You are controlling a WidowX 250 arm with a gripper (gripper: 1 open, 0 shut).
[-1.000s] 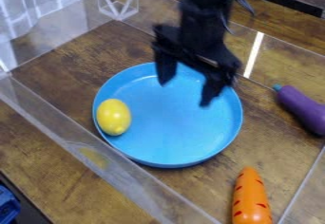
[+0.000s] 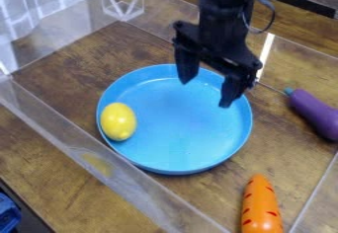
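My gripper (image 2: pixel 208 84) hangs over the back part of a blue plate (image 2: pixel 176 138), its dark fingers spread open with nothing visible between them. On the plate's left side lies a yellow egg-shaped object (image 2: pixel 118 121). Whether the fingertips touch the plate is unclear.
An orange carrot (image 2: pixel 260 205) lies at the front right, and a purple eggplant (image 2: pixel 314 114) at the right. A blue object (image 2: pixel 11 218) shows at the bottom left corner. Bare wooden surface lies left of the plate, behind clear edges.
The gripper has shifted and is sharper in view now, standing slightly higher and further back over the plate. The objects on the table are unmoved.
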